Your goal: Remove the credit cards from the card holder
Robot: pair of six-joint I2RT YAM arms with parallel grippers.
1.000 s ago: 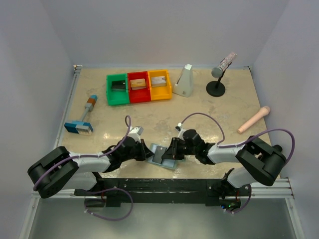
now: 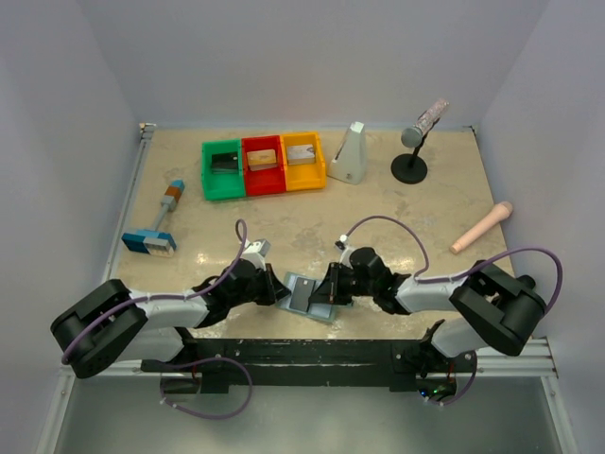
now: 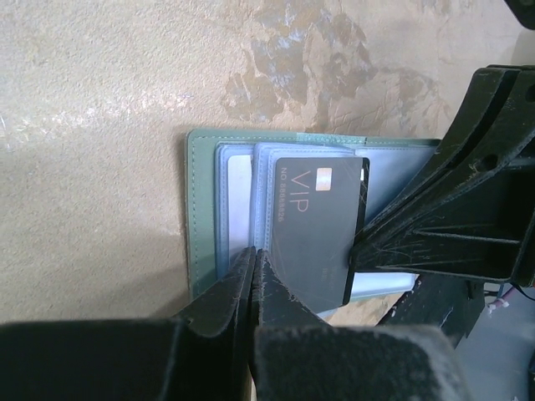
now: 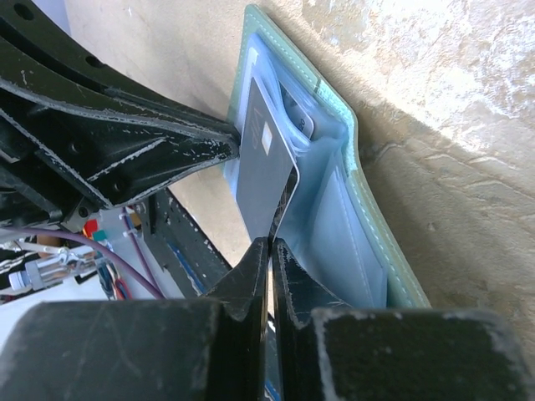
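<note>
An open pale-green card holder (image 3: 201, 200) with translucent blue sleeves lies at the front centre of the table (image 2: 312, 227). A dark grey VIP card (image 3: 309, 221) sits at its sleeves. My right gripper is shut on that card's edge, which appears lifted a little from the sleeves in the right wrist view. My left gripper is shut at the holder's left side, against the sleeves; whether anything thin is between its fingertips is hidden. Another card (image 4: 303, 124) shows inside a sleeve behind the dark one.
Green, red and yellow bins (image 2: 302, 173) stand at the back centre, with a white block (image 2: 348, 161) and a black stand (image 2: 408, 170) to their right. A blue tool (image 2: 148, 242) lies at left, a pink rod (image 2: 480, 227) at right. The middle is clear.
My right arm has shifted very slightly in the top view; the left arm and holder look almost unchanged.
</note>
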